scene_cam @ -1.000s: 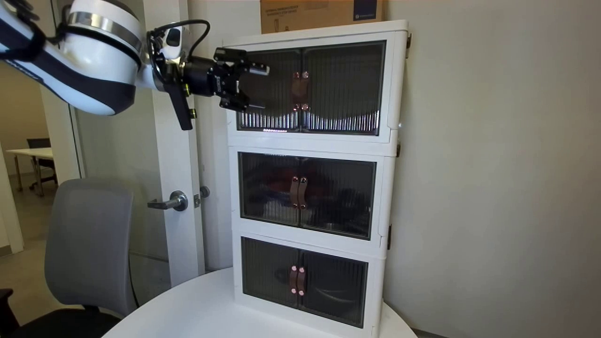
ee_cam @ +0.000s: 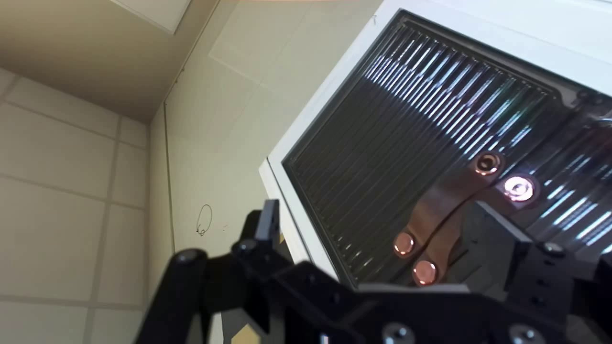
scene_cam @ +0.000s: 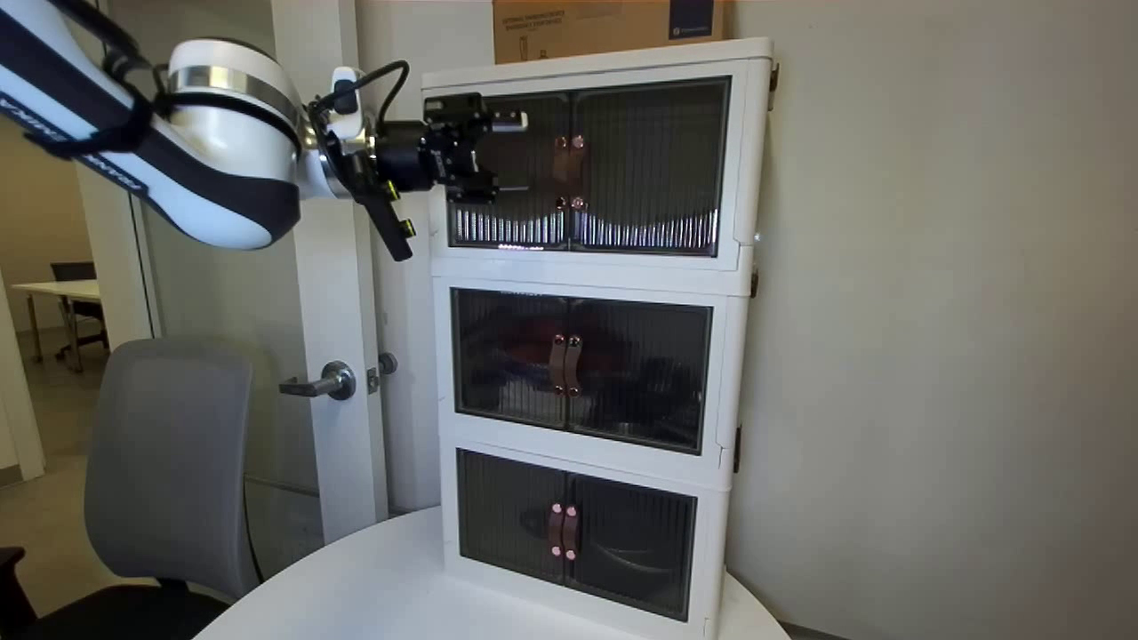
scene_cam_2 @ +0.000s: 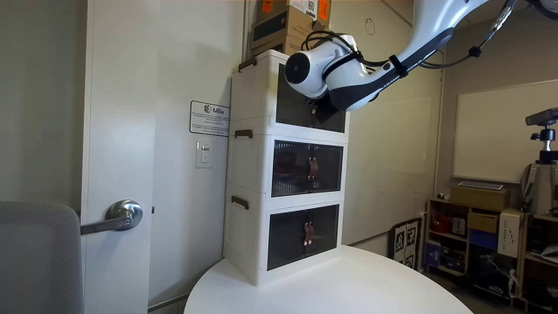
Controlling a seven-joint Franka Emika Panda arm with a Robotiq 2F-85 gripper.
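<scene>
A white three-tier cabinet (scene_cam: 587, 272) with dark ribbed doors stands on the round table; all its doors look closed. In front of the top tier my gripper (scene_cam: 516, 156) is open, with nothing held between its fingers. Two brown strap handles (ee_cam: 439, 212) with copper studs meet at the middle of the top doors. In the wrist view one finger (ee_cam: 487, 246) overlaps the lower handle strap, and the other finger (ee_cam: 267, 220) stands out past the white cabinet edge. Whether a finger touches a handle I cannot tell. In exterior view 2 the arm hides the gripper.
Cardboard boxes (scene_cam_2: 282, 31) sit on top of the cabinet. A wall is close on one side, a door with a lever handle (scene_cam: 320, 382) and a grey chair (scene_cam: 165, 459) on the other. The white table (scene_cam_2: 335, 290) is bare in front of the cabinet.
My gripper has shifted right, nearer the top doors' handles, and its upper finger sits slightly higher. It was open before as well. The cabinet and its doors look the same.
</scene>
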